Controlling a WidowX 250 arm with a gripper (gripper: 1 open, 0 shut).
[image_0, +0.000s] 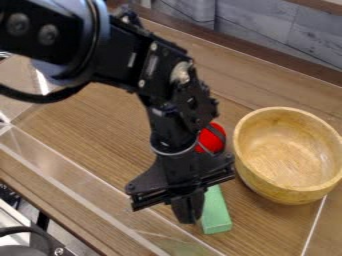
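The black robot arm reaches down to the front middle of the wooden table, its gripper (186, 208) low over the near end of a green block (213, 212), which lies partly hidden behind it. The fingers look close together, with nothing clearly visible between them. A red round object (210, 136) sits behind the arm, partly covered by it. To the right stands an empty yellow bowl (286, 157).
The wooden table (80, 135) is mostly clear on the left. A grey panelled wall (261, 35) runs along the back right. Dark cables lie at the lower left edge.
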